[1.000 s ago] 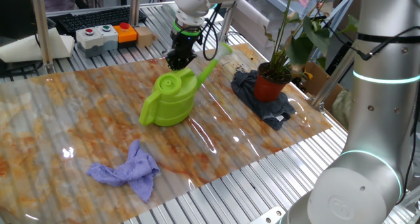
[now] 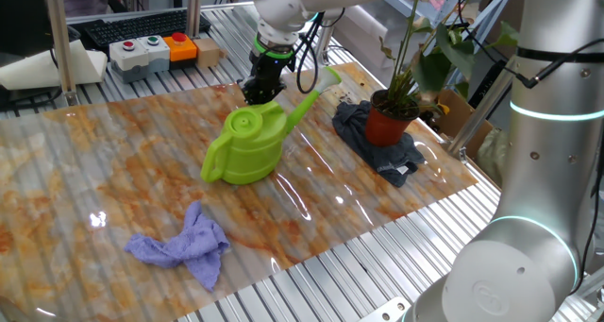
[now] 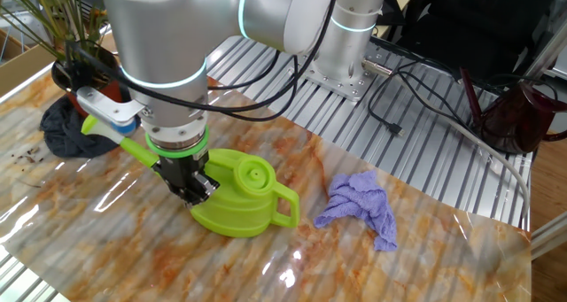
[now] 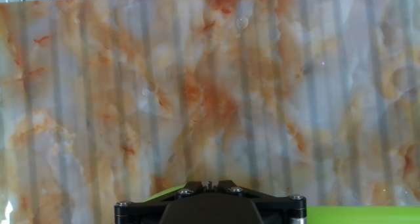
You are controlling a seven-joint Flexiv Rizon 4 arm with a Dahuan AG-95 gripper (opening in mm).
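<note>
A bright green watering can (image 2: 253,147) stands upright on the marbled sheet, its spout toward the potted plant and its handle (image 3: 285,205) on the opposite side. My gripper (image 3: 197,196) points down close against the can's side near the spout's root. Exterior view 1 has the gripper (image 2: 260,93) partly hidden behind the can. At the bottom of the wrist view the black fingers (image 4: 237,192) come together; nothing shows between them. Green parts of the can (image 4: 367,215) appear on both sides there. Whether gripper and can touch is hard to see.
A crumpled purple cloth (image 2: 184,246) lies on the sheet. The potted plant (image 2: 385,124) rests on a dark cloth (image 2: 401,161). Button boxes (image 2: 142,58) stand at the back. A dark red jug (image 3: 514,116) and cables occupy the metal table. Much of the sheet is bare.
Over the last second, the gripper and watering can have shifted slightly together, rightward and down in exterior view 1. Cloth and plant have stayed put.
</note>
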